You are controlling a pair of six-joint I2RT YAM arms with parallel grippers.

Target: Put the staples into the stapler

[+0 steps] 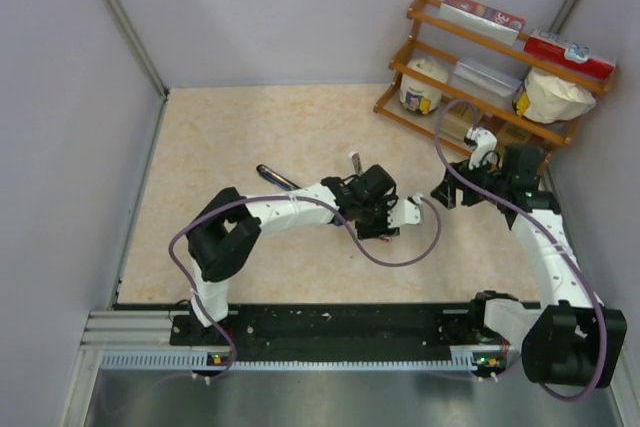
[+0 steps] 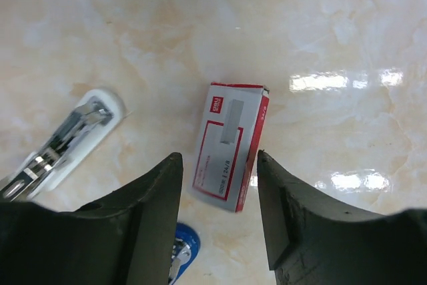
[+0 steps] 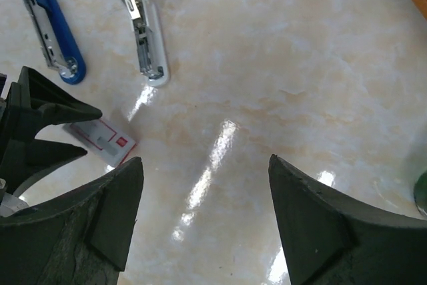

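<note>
A white-and-red staple box (image 2: 220,155) stands tilted between the fingers of my left gripper, which is shut on it at part width. Its right side is close against the right finger. The right wrist view shows the same box (image 3: 103,139) beside the left gripper's black fingers. A white stapler (image 3: 148,41) lies opened out on the table, with a blue one (image 3: 53,28) to its left. Over bare table, my right gripper is open with nothing between its fingers.
A wooden rack (image 1: 420,32) with boxes and tubs fills the back right corner. Part of a green thing (image 3: 420,193) shows at the right wrist view's edge. Tabletop (image 1: 210,137) at the back left is free.
</note>
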